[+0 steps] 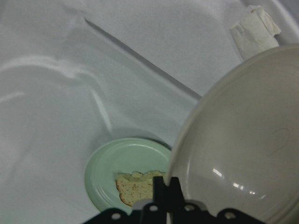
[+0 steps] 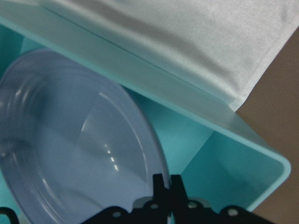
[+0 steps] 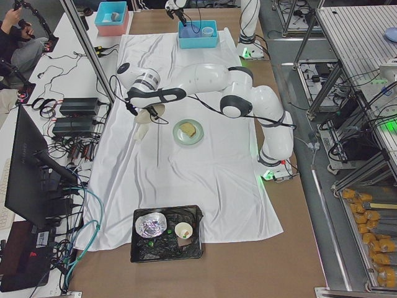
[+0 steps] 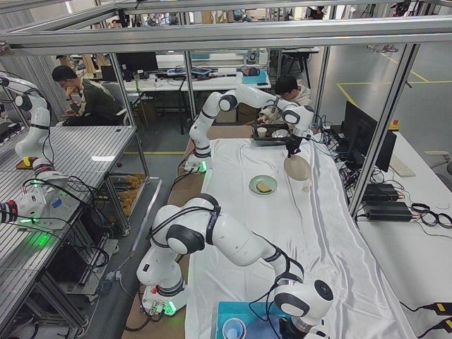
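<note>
My left gripper is shut on the rim of a beige plate (image 1: 238, 135), held above the white cloth beside a green plate (image 1: 100, 177) with a slice of bread (image 1: 133, 189). A crumpled tissue (image 1: 254, 32) lies on the cloth. My right gripper is shut on the rim of a blue plate (image 2: 74, 135), inside the turquoise bin (image 2: 224, 168) at the far end in the camera left view.
A black tray (image 3: 166, 251) with a foil-covered dish (image 3: 151, 225) and a cream cup (image 3: 183, 230) stands at the other end. The middle cloth (image 3: 180, 174) is mostly clear. A monitor and cables line one side.
</note>
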